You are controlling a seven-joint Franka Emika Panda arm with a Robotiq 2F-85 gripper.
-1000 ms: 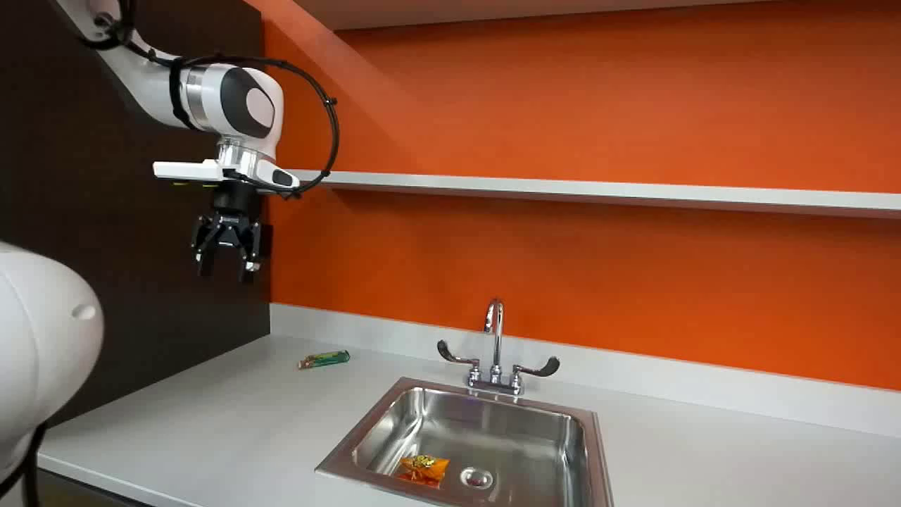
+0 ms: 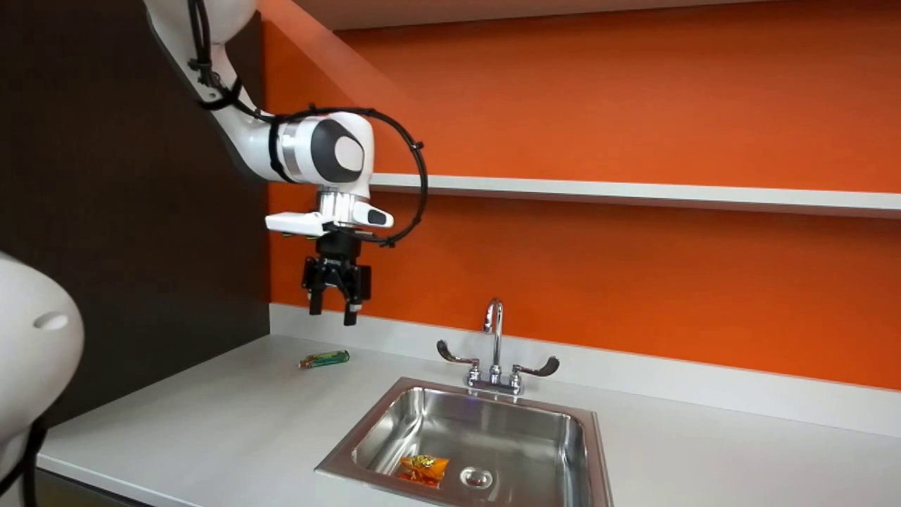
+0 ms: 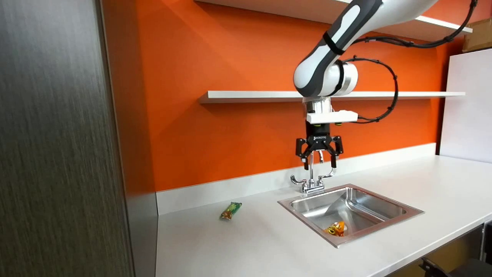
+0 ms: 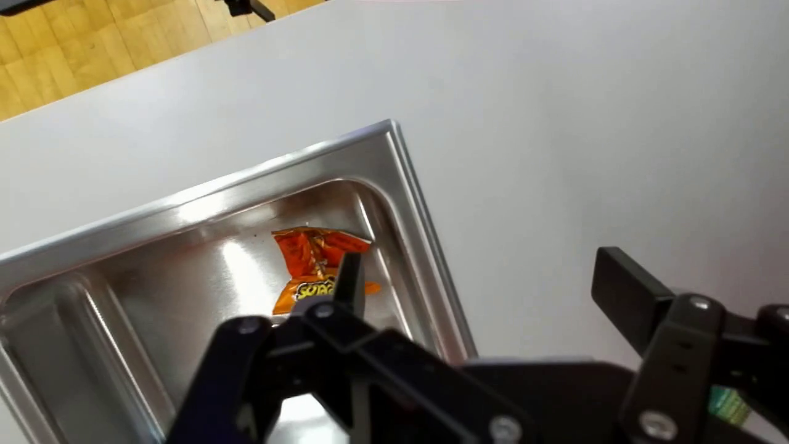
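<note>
Above the counter hangs my open gripper (image 2: 333,316), fingers pointing down with nothing between them; exterior view 2 also shows the gripper (image 3: 319,165) well clear of the surface. Inside the steel sink (image 2: 372,439) lies an orange wrapper packet (image 2: 423,469), near the drain. In the wrist view one fingertip partly covers that orange packet (image 4: 299,255), which rests on the basin floor. A green packet (image 2: 324,359) lies flat on the counter left of the sink. Only a sliver of the green packet (image 4: 728,404) shows behind my right finger in the wrist view.
A chrome faucet (image 2: 495,346) with two lever handles stands at the sink's back edge. Over the counter runs a white shelf (image 2: 633,189). A dark panel (image 2: 135,203) closes the left side. Much of the counter (image 3: 203,249) is bare.
In exterior view 1 my arm and gripper have moved right and downward, away from the dark panel. Both packets lie where they were, and the gripper is still open.
</note>
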